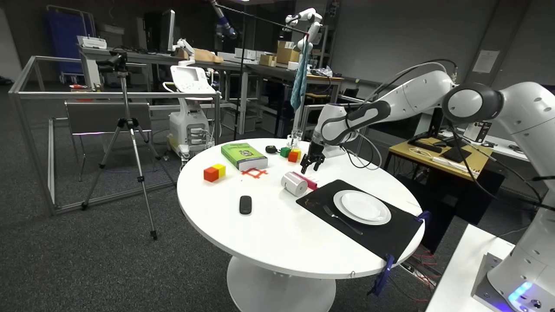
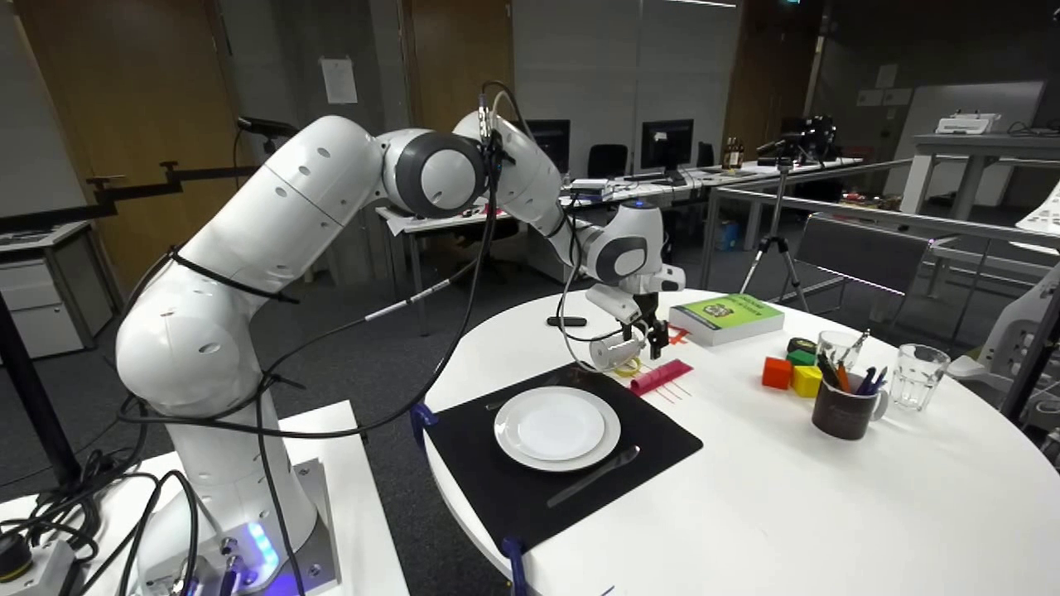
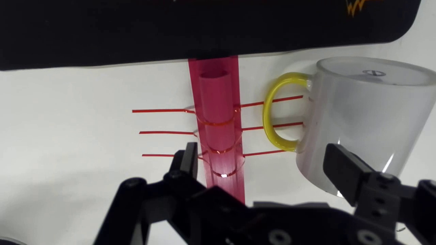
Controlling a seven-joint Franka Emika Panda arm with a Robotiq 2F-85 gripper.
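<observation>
A white mug [image 3: 363, 122] lies on its side on the table, its yellow handle [image 3: 267, 116] facing the pink strip [image 3: 216, 98]. That strip is flat with a rounded ridge, and thin red lines stick out on both sides. My gripper stands open, with no object held between its fingers. In the wrist view its right fingertip [image 3: 341, 169] overlaps the mug's lower side, while the left one is beside the pink strip. From outside, the gripper [image 1: 309, 167] hangs just beyond the mug [image 1: 294, 183]; whether it touches anything cannot be told.
A black placemat [image 2: 477, 447] with white plates [image 2: 558, 422] and cutlery borders the strip. A green book [image 1: 244, 156], coloured cubes [image 2: 776, 372], a dark pen mug [image 2: 841, 409] and glasses [image 2: 919, 377] stand around. The table's front left is mostly clear, apart from a black device [image 1: 245, 205].
</observation>
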